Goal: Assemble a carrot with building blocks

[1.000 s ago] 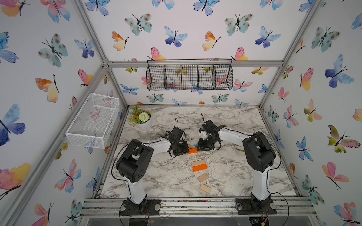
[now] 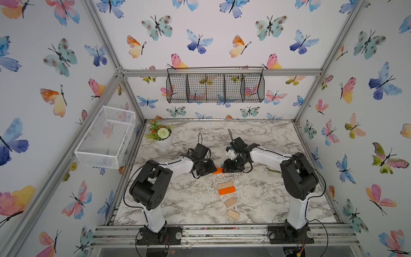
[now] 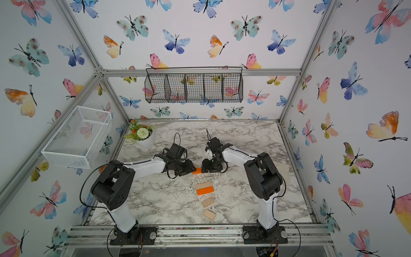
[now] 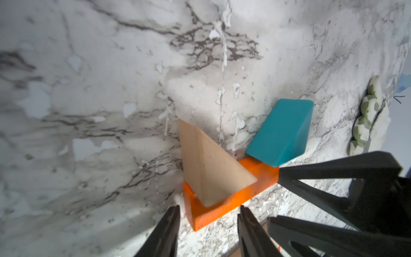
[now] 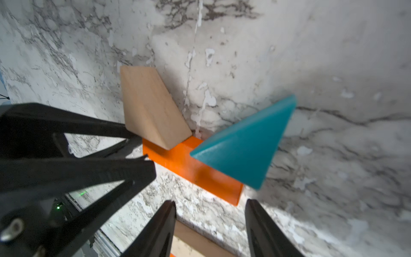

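Observation:
An orange block (image 2: 218,170) lies on the marble table between my two grippers. In the left wrist view a tan wedge (image 4: 214,165) and a teal wedge (image 4: 280,130) rest at its far edge or partly over it; whether they sit flush cannot be told. My left gripper stands open near the tan wedge's end of the orange block, its fingers apart with nothing gripped. Near the teal wedge (image 5: 252,145), my right gripper is open too and holds nothing. Both grippers mostly hide these wedges from above.
Toward the front, a tan block (image 2: 224,185) adjoins an orange block (image 2: 227,190), with loose tan blocks (image 2: 230,202) nearer still. A flower pot (image 2: 163,140) stands back left. The grippers are close together; on the table's right side lies a pale object with a green edge.
My right gripper has shifted slightly left and its arm has tilted. The left gripper has edged a little right. Less of the orange block shows between them.

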